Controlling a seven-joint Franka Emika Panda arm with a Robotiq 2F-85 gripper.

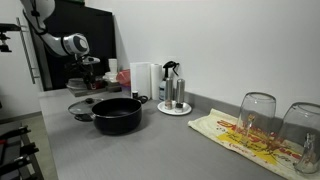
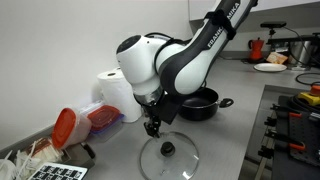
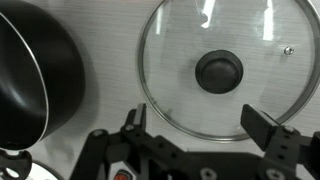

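Note:
A glass lid with a black knob (image 3: 219, 72) lies flat on the table, with its clear pane (image 3: 185, 100) filling much of the wrist view. Beside it stands a black pot (image 1: 118, 115), and part of that pot's wall (image 3: 35, 75) shows at the wrist view's left. My gripper is open above the lid's near rim, its fingers wide apart and nothing between them. The knob lies beyond the fingertips (image 3: 137, 117), apart from them. In exterior view 2, the lid (image 2: 185, 165) is in front of the arm.
Behind the pot, a white plate (image 1: 174, 108) holds bottles and grinders. Two upturned glass jars (image 1: 256, 115) stand on a yellow-and-white cloth (image 1: 220, 127) at the right. Plastic containers with red lids (image 2: 68, 128) sit near the glass lid. The table's middle is clear.

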